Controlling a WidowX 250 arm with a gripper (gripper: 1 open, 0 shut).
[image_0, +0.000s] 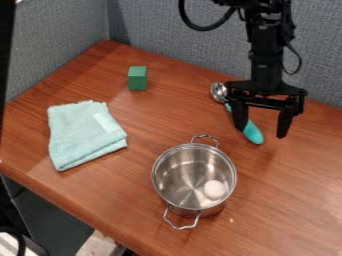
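My black gripper hangs over the back right of the wooden table, fingers spread apart and pointing down, open. Beneath it a spoon with a teal handle and metal bowl lies on the table, partly hidden by the gripper; whether it touches the fingers I cannot tell. A steel pot with two handles stands at the front middle, a small white round object inside it. A folded pale blue cloth lies at the left, and a green block toward the back.
Grey padded walls border the table at the back and left. The table's front left edge drops to a dark floor. The right side and the middle between cloth and spoon are clear.
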